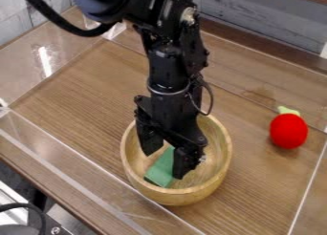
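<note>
A light wooden bowl (205,181) sits at the lower middle of the camera view, with a green object (163,169) lying inside it. My black gripper (169,151) reaches down into the bowl over the green object, its fingers apart on either side. Whether it touches the green object I cannot tell, as the wrist and fingers partly hide it.
A red tomato-like object (289,131) with a pale green piece behind it lies on the right of the wooden table. The left of the table is clear. Walls and ledges border the back, and a black cable is at the lower left.
</note>
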